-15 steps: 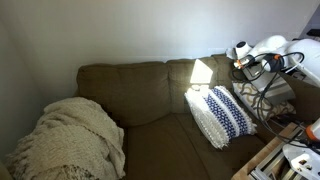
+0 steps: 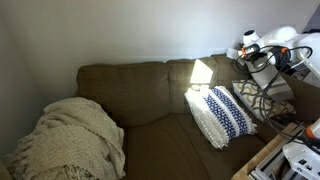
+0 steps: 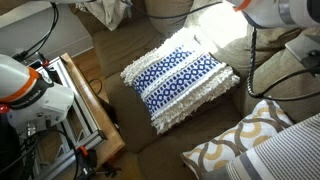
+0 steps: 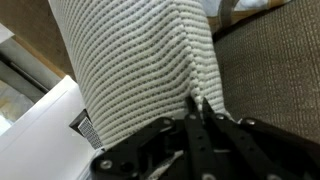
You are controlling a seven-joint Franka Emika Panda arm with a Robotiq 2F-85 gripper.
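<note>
A cream, finely striped pillow (image 4: 130, 60) fills much of the wrist view. My gripper is shut on its edge, with the fabric pinched between the fingertips. In the first exterior view the gripper (image 2: 238, 53) is at the top of the sofa back, far right; cables and the arm partly cover the pillows below it. The second exterior view shows the striped pillow (image 3: 285, 158) at the lower right, but not the fingertips.
A blue-and-white fringed pillow (image 2: 220, 115) leans on the brown sofa (image 2: 150, 110). A yellow-and-grey patterned pillow (image 3: 232, 148) lies beside the striped one. A knitted throw (image 2: 70, 140) covers the left end. The sofa's middle is free.
My gripper and arm have shifted a little up and to the right at the sofa's top corner. The fringed pillow and the throw have stayed put.
</note>
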